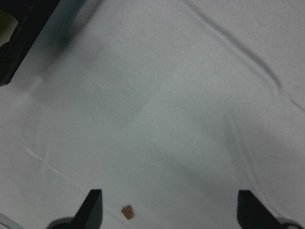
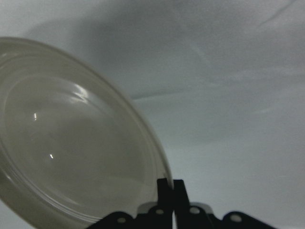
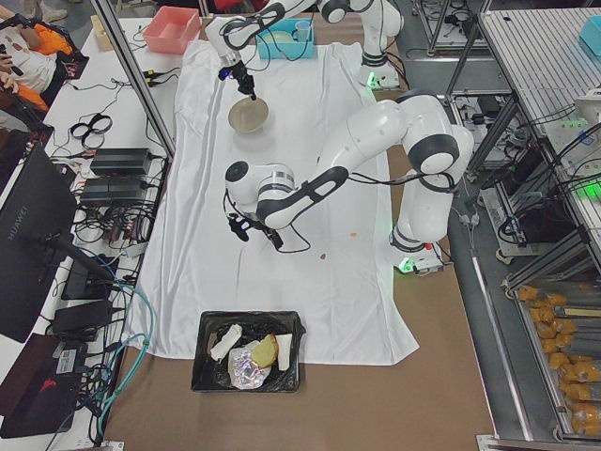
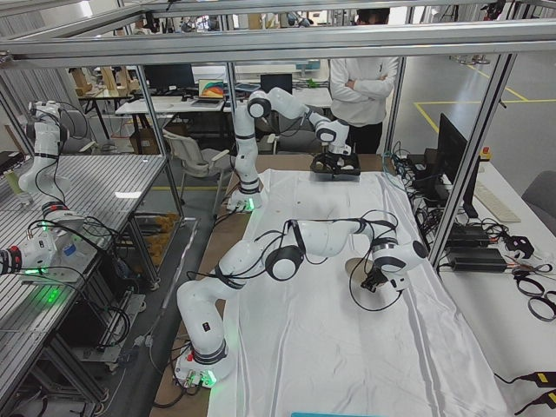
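A beige round plate (image 3: 248,115) (image 2: 71,138) is held by its rim in my right gripper (image 3: 248,92), which is shut on it near the far part of the white cloth. My left gripper (image 3: 254,233) stands open over the cloth, nearer the black bin, with nothing between its fingers. A small brown scrap (image 1: 127,212) lies on the cloth below it.
A black-lined bin (image 3: 211,376) with food scraps and wrappers sits at the near end. A blue container (image 3: 299,47) stands at the far end. Monitors, cables and electronics crowd one side. The cloth between is mostly clear.
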